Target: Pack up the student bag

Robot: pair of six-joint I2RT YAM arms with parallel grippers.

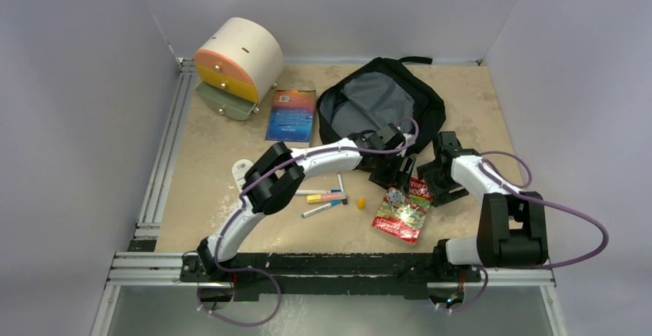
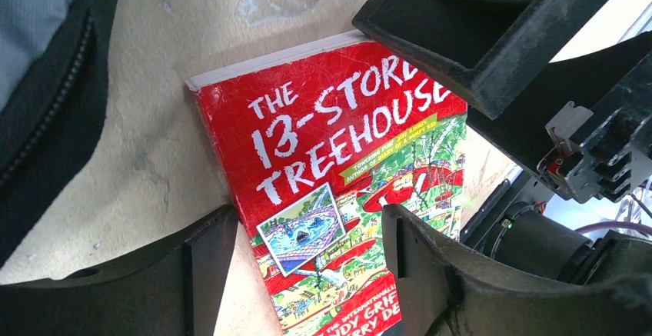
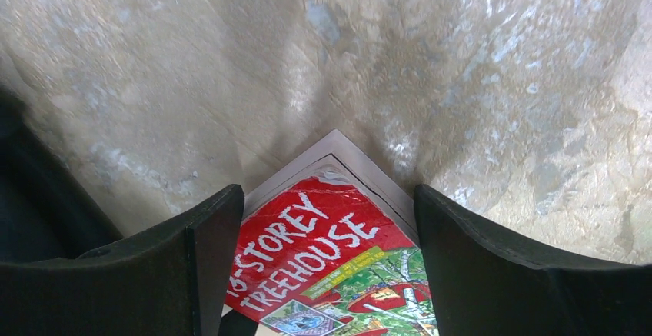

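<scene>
A red book [image 1: 400,217], The 13-Storey Treehouse, lies on the table below the open black backpack [image 1: 369,98]. My left gripper is part open over one edge of this book [image 2: 323,136], a finger at either side over the cover or edge. My right gripper is part open at another corner of the book, with its fingers at the two edges. Whether either grips firmly cannot be told.
A blue book [image 1: 289,117] lies left of the backpack, beside a drawer box [image 1: 242,55]. Several markers [image 1: 323,196] and a small yellow object [image 1: 360,203] lie left of the red book.
</scene>
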